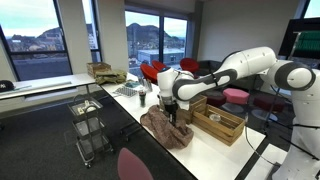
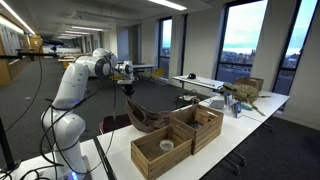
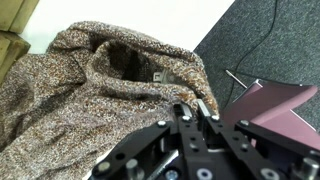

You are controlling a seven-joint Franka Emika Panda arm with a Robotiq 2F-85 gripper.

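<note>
A brown, speckled cloth [image 1: 160, 125] lies rumpled on the white table, with its near part raised toward my gripper [image 1: 181, 104]. Seen from the wrist, my gripper is shut on an edge of this cloth [image 3: 85, 110], which bunches in folds around a dark hollow beside the fingers. Exterior view 2 shows the cloth [image 2: 148, 119] rising in a slope beside the wooden boxes; the fingertips are too small to make out there.
Two open wooden boxes stand by the cloth, the nearer box [image 2: 162, 156] and the farther box [image 2: 202, 131]. Bare white table [image 1: 215, 157] extends in front. A dark red chair [image 1: 132, 164] is close to the table's side. Several items sit at the far end.
</note>
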